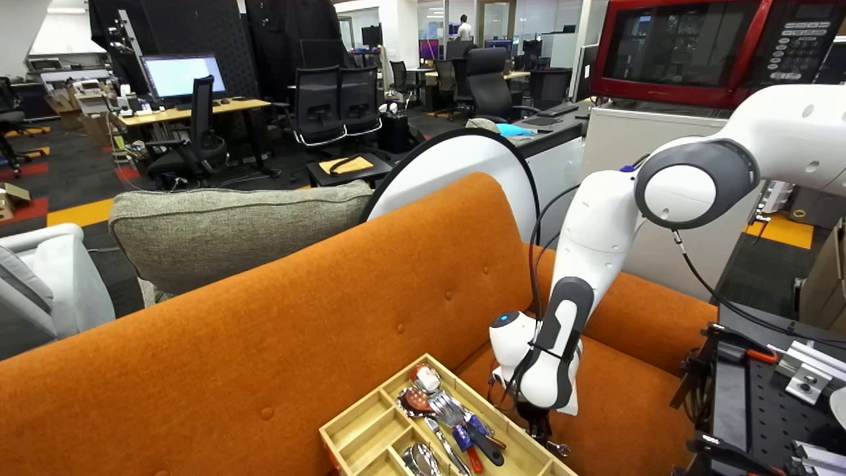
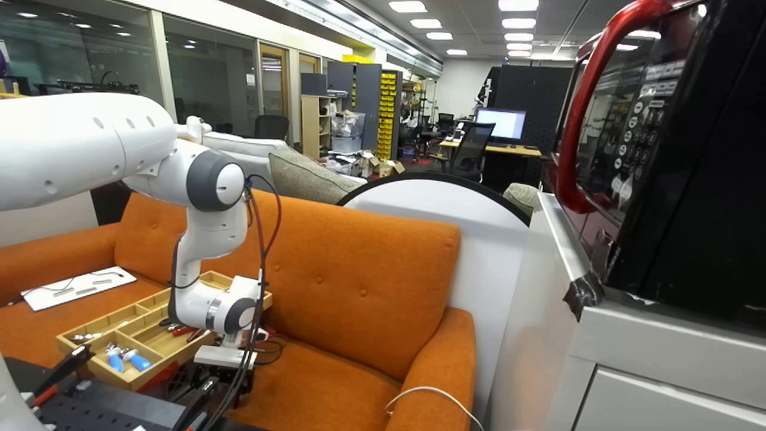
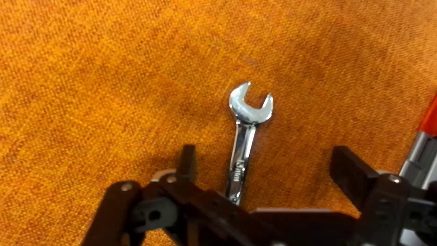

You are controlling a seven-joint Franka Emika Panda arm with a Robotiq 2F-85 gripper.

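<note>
A shiny open-ended wrench [image 3: 244,135] lies on the orange sofa seat in the wrist view, its forked head away from me. Spread on either side of its handle, my gripper is open, and the wrench touches neither of its fingers [image 3: 187,162]. The handle's lower end disappears behind the gripper body. In exterior view 1, the gripper [image 1: 543,432] is low over the seat beside the wooden tray, with the wrench head [image 1: 560,449] showing next to it. The arm hides most of that spot in exterior view 2.
The divided wooden tray [image 1: 361,437] holds several utensils, including a spatula [image 1: 477,435]. A tool with a red and grey handle [image 3: 424,151] lies right of my gripper. The sofa back [image 1: 381,317] rises behind; a black perforated table [image 1: 785,404] stands at the right.
</note>
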